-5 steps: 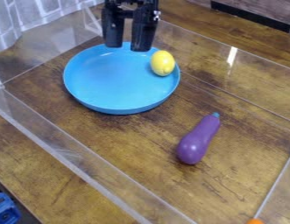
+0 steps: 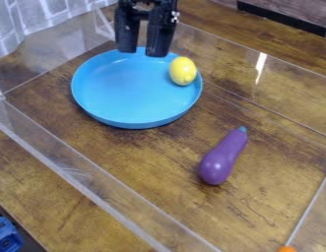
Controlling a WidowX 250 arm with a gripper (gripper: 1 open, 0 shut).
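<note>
My black gripper [image 2: 143,39] hangs over the back of a blue plate [image 2: 126,103] in the upper middle, its two fingers apart with nothing seen between them. A yellow lemon-like object [image 2: 182,71] sits on the right side of the plate. A purple eggplant [image 2: 221,157] lies on the wooden table to the lower right, clear of the plate.
The wooden table [image 2: 139,187] has free room around the eggplant and below the plate. Clear walls or edges run along the left and lower sides. A blue object [image 2: 2,236] shows at the lower left corner, a small orange item [image 2: 287,248] at the bottom right.
</note>
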